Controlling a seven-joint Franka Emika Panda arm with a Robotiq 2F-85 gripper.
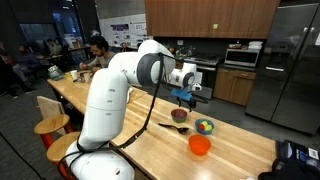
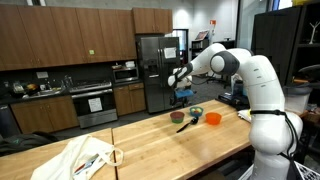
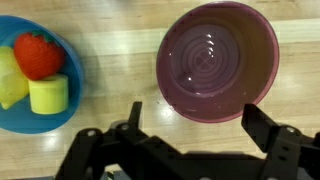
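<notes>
Below my open gripper in the wrist view is an empty dark red bowl with ribbed rings on its floor. Nothing sits between the fingers, which straddle the near part of the bowl from above. At the left of that view a blue bowl holds a strawberry, a yellow piece of food and a yellow block-like piece. From the side, the gripper hangs just above the red bowl, and the blue bowl stands beside it.
An orange bowl stands nearer the robot base on the wooden table. A dark utensil-like object lies near the red bowl. Bare tabletop spreads around the bowls. Stools stand along the table's left side.
</notes>
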